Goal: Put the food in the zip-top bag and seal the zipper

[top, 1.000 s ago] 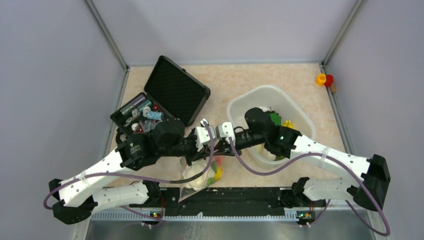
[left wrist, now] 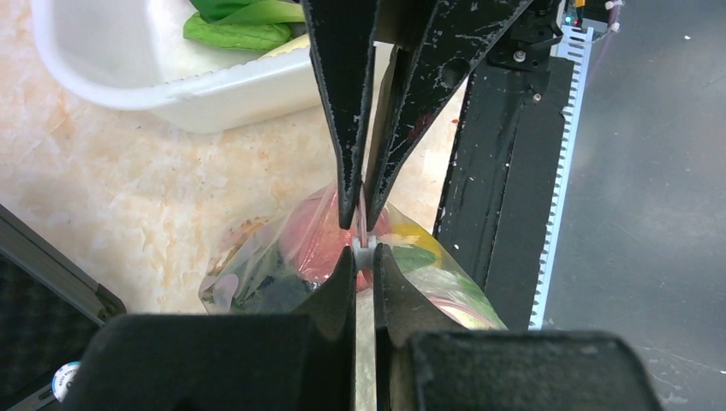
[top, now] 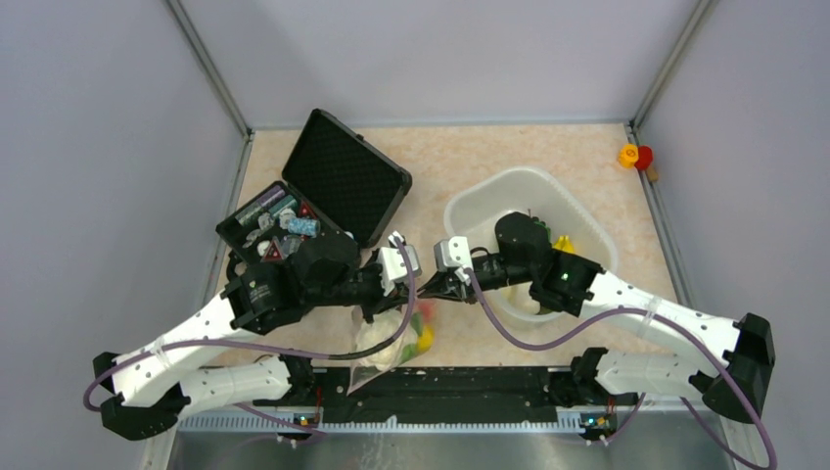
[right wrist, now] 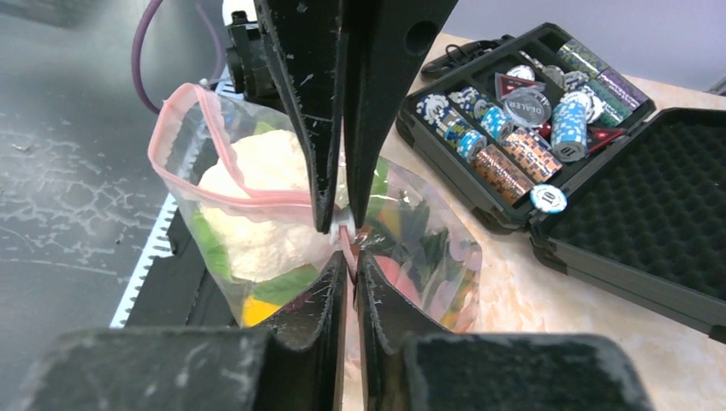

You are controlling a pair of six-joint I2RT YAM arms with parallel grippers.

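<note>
The clear zip top bag (right wrist: 437, 257) with a pink-edged mouth holds a white cauliflower (right wrist: 261, 205) and other colourful food. My left gripper is shut on the small white zipper slider (left wrist: 365, 253), part way along the bag's mouth. Close beside it is my right gripper, its fingers a little apart with the pink zipper strip (left wrist: 360, 214) in the gap between them. In the right wrist view, the pink mouth on the far side of the slider gapes in a loop (right wrist: 193, 90). From the top, both arms hide the slider.
A white bin (top: 470, 201) with vegetables stands at the right, partly under the right arm. An open black case (top: 347, 176) with poker chips lies at the back left. The two grippers nearly touch, leaving little room between them.
My right gripper has drawn back slightly to the right, away from the left one. The left arm and the bag have shifted only a little.
</note>
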